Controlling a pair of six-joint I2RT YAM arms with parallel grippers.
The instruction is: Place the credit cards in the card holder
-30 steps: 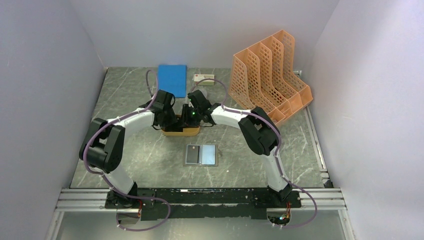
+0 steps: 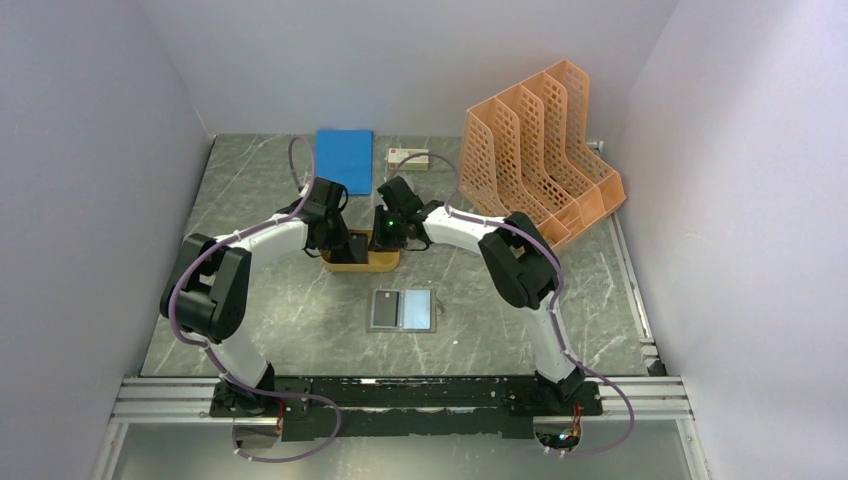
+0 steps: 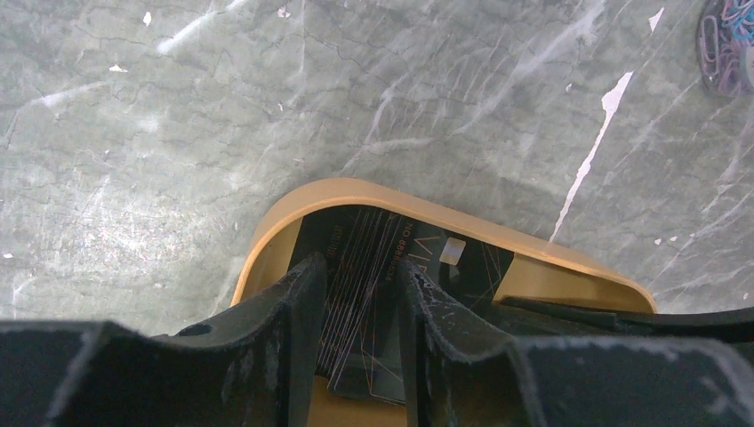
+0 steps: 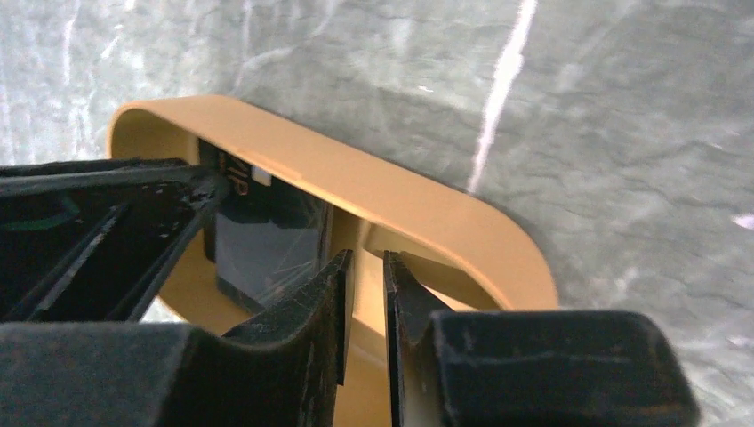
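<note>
Black cards (image 3: 485, 262) lie in a tan tray (image 3: 569, 256), overlapping each other; their edges are partly covered by my left gripper. My left gripper is over the cards, fingers a little apart, with card surface showing through the gap; whether it grips one is unclear. In the right part of the same tray my right gripper has its fingers close together. Tan tray shows through their narrow gap, and no card is clearly seen between them. The open card holder (image 2: 402, 328) lies in front of the tray, a dark card (image 2: 385, 308) in its left side and a pale pocket at right.
An orange file rack (image 2: 545, 150) stands at the back right. Behind the tray are a blue folder (image 2: 343, 160) and a small box (image 2: 408, 158). Paper clips (image 3: 733, 44) sit in a clear container. Table around the card holder is free.
My right gripper is slightly further to the right over the tray than about a second ago. The left arm has hardly moved, and the card holder has stayed put.
</note>
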